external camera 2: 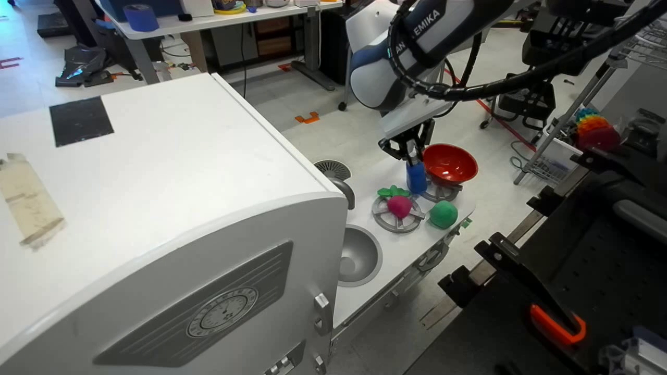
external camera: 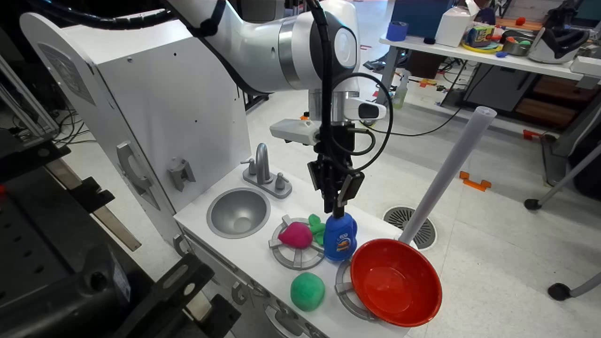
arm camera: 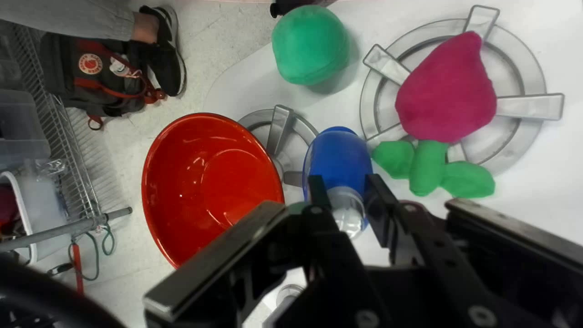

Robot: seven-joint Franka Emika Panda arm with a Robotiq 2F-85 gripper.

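My gripper is shut on the clear top of a blue bottle [external camera: 340,239], which hangs upright or stands between the two burners; whether its base touches the counter I cannot tell. In the wrist view the bottle's blue body [arm camera: 341,156] shows beyond the fingers. Right beside it is a red bowl [external camera: 389,281], on the front burner. A magenta plush beet [arm camera: 445,93] with green leaves [arm camera: 434,168] lies on the other burner, its leaves close to the bottle. The green ball [external camera: 307,292] rests on the counter near its front edge.
A grey sink [external camera: 238,213] and faucet [external camera: 262,166] lie toward the tall white cabinet [external camera: 180,107]. A pale tube [external camera: 448,174] rises behind the bowl. White counter shows bare between sink and burners.
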